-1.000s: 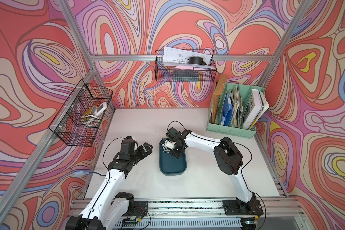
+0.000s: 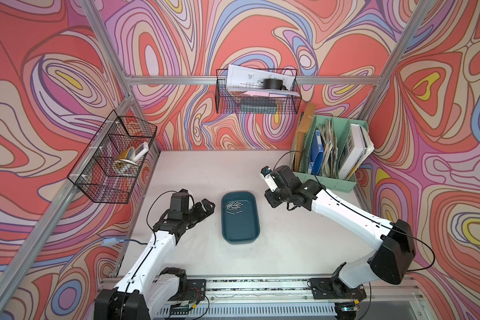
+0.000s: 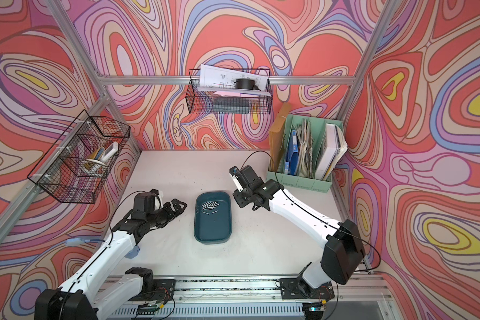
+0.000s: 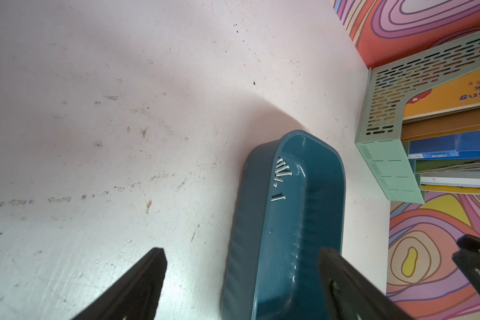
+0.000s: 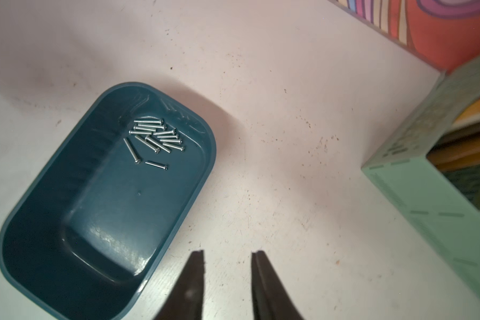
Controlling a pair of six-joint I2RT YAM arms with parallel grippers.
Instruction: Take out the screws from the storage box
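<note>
A dark teal storage box (image 2: 240,226) sits mid-table. Several thin silver screws (image 5: 153,131) lie loose on its floor, mostly clustered toward the far end, with a couple slightly apart. My left gripper hangs open to the left of the box, nothing between its black fingers. To the right of the box, above the table, is my right gripper. Its blurred fingers (image 5: 193,277) stand a little apart, and the bare white tabletop shows through the gap. No screw is visible between them.
A green file holder (image 2: 325,184) with folders and papers stands at the back right, close behind the right arm. Wire baskets (image 2: 114,160) hang at the left and back. White tabletop (image 2: 298,245) is clear around the box.
My right gripper has risen out from over the box and moved right, uncovering the screws. The left gripper has shifted very slightly; the box stays in place.
</note>
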